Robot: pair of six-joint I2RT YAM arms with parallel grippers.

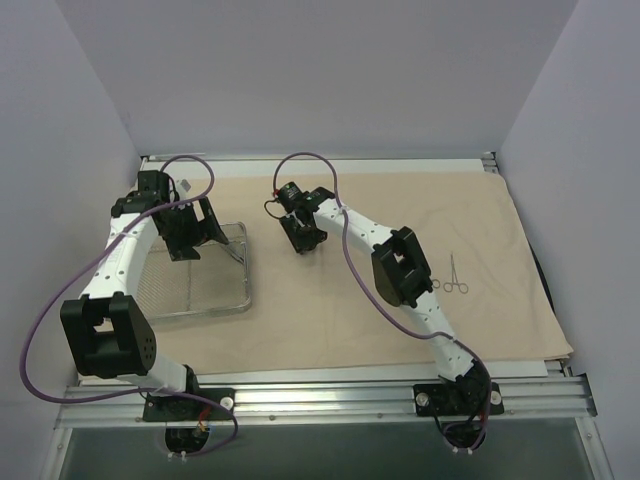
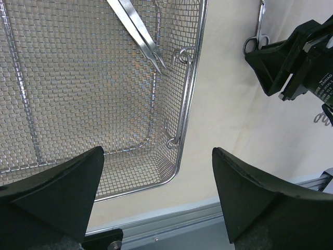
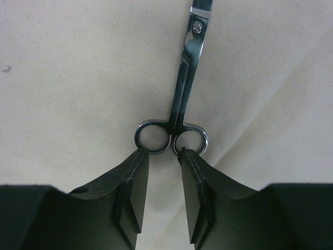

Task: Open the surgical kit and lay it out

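Note:
Over the wire tray (image 1: 250, 290), my left gripper (image 1: 199, 238) is wide open with nothing between its fingers. In the left wrist view, two slim tweezers (image 2: 137, 32) lie in the tray, beyond the fingertips. My right gripper is low at the handle end of a pair of metal scissors (image 3: 181, 94) lying flat on the cloth. Its fingers stand part open, one tip by each ring; the right tip overlaps the right-hand ring, and contact is hard to judge. From above, the right gripper (image 1: 304, 238) hides most of these scissors.
More scissors (image 1: 453, 272) lie at the cloth's right side, with ring handles of another instrument (image 1: 435, 284) beside them, partly behind the right arm. The beige cloth (image 1: 320, 310) is bare in front of the right gripper. Purple cables loop from both arms.

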